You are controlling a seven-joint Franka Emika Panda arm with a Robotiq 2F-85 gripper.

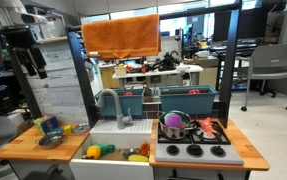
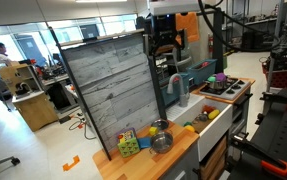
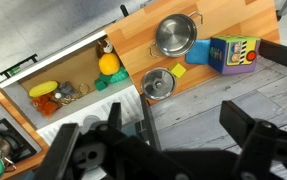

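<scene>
My gripper [image 1: 25, 66] hangs high at the left, above the wooden counter, and its fingers are apart. Exterior view 2 shows the gripper [image 2: 167, 52] in front of the grey plank panel, touching nothing. From the wrist, its open fingers are dark shapes along the bottom, with nothing between them. Below lie a metal pot [image 3: 173, 36] with two handles, a smaller round metal dish [image 3: 158, 84], a yellow block [image 3: 178, 71] and a colourful box [image 3: 234, 55] beside a blue item [image 3: 217, 52]. Toy food, including an orange piece [image 3: 109, 64], lies in the sink.
Right of the sink stands a stove [image 1: 195, 151] carrying a pot with a purple item [image 1: 174, 119]. The tall faucet [image 1: 116, 104] rises behind the sink. An orange towel [image 1: 122, 37] hangs overhead from a dark frame. Teal bins [image 1: 188, 103] stand behind.
</scene>
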